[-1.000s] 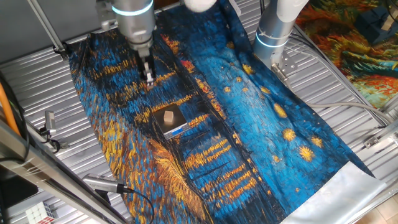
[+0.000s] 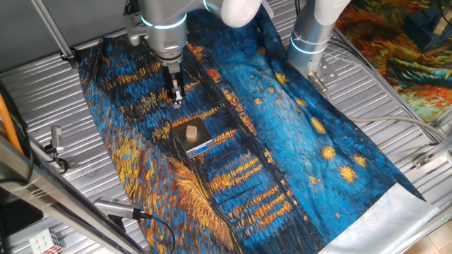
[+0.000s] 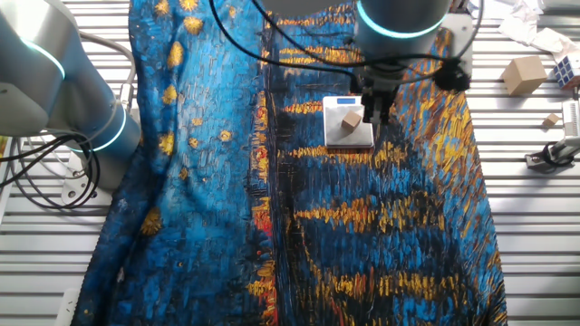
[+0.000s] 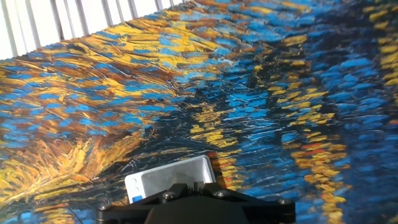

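Note:
A small wooden cube [image 2: 191,132] rests on a small digital scale [image 2: 205,149], which lies on the painted cloth. From the opposite side, the cube [image 3: 351,121] again shows on the scale's pale plate [image 3: 337,137]. My gripper [image 2: 176,104] hangs above the cloth, behind the scale in exterior view 1 and apart from the cube. In the wrist view the gripper's fingertips [image 4: 191,186] are together and the gripper looks shut, with nothing showing between them. Part of the scale [image 4: 180,171] appears beyond them; the cube is hidden there.
A larger wooden block [image 3: 524,76], a tiny block [image 3: 551,119] and a puzzle cube [image 3: 568,71] sit off the cloth on the slatted table. A camera-like device [image 2: 117,209] stands at the edge. My own arm [image 2: 311,46] is by the cloth. Cloth around the scale is clear.
In exterior view 1 my gripper has moved right and slightly down the picture, nearer to the scale. The cube and the scale have stayed where they were.

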